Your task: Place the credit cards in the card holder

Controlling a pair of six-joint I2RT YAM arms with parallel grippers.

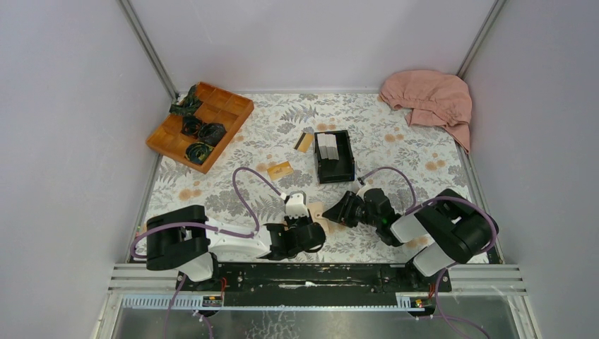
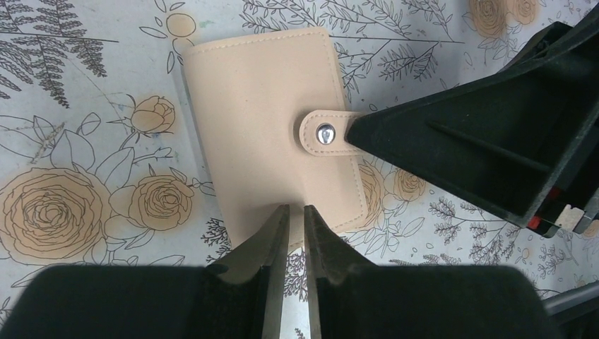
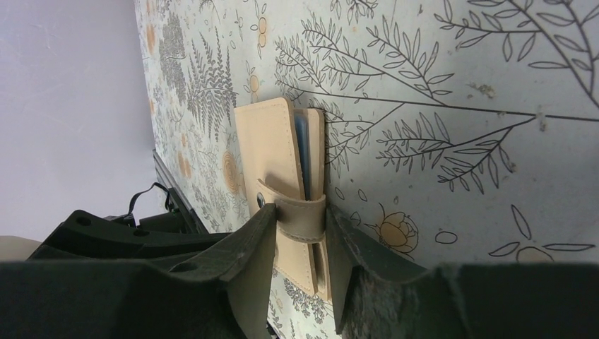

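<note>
The beige card holder (image 2: 268,127) lies on the patterned table between my two grippers, its cover fastened by a strap with a metal snap (image 2: 325,133). From its open side in the right wrist view, a dark blue edge (image 3: 304,148) shows between the covers. My right gripper is at the strap, one finger to each side of it; how firmly they press does not show. Over the holder's near edge, my left gripper is part open, a narrow gap between its fingertips. Two gold cards lie beyond, one card (image 1: 280,170) nearer, another card (image 1: 304,142) farther.
A black box (image 1: 335,170) with white items stands behind the holder. An orange compartment tray (image 1: 231,108) with dark bundles is at the far left, a pink cloth (image 1: 429,99) at the far right. The two gold cards lie on the table between tray and box.
</note>
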